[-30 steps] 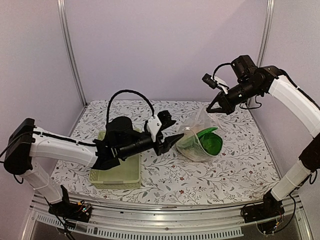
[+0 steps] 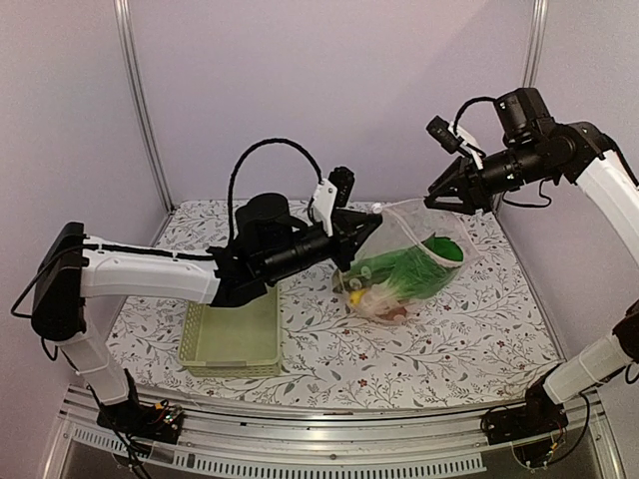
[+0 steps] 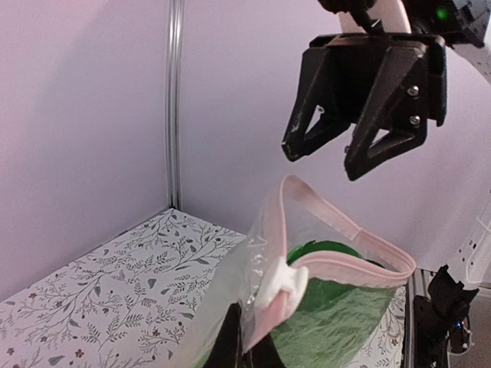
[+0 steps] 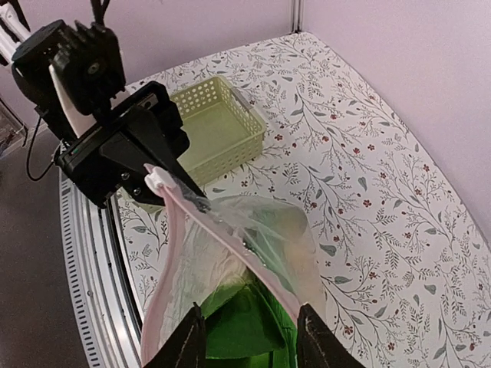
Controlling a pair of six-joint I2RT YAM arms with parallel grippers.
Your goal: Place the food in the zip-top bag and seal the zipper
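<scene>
The clear zip bag (image 2: 401, 232) stands mid-table, its pink-edged mouth gaping. Green leafy food (image 2: 426, 271) fills it, with a yellow piece (image 2: 355, 297) low down inside. My left gripper (image 2: 374, 222) is shut on the bag's near mouth corner, just below the white zipper slider (image 3: 281, 282). Up and to the right, my right gripper (image 2: 449, 205) hovers over the bag. Its fingers (image 4: 192, 337) are spread apart, and the pink zipper rim (image 4: 253, 263) passes close to them without being pinched. Bag film and the left gripper hide part of the contents.
An empty pale green basket (image 2: 235, 337) sits at the left, partly beneath my left arm. Patterned table surface (image 2: 439, 369) lies bare in front of and to the right of the bag. Walls close in the back and sides.
My left gripper reached the bag's corner, closed on it and lifted it up and right. My right gripper let go of the rim and rose rightward. The bag's mouth tipped up and stayed open.
</scene>
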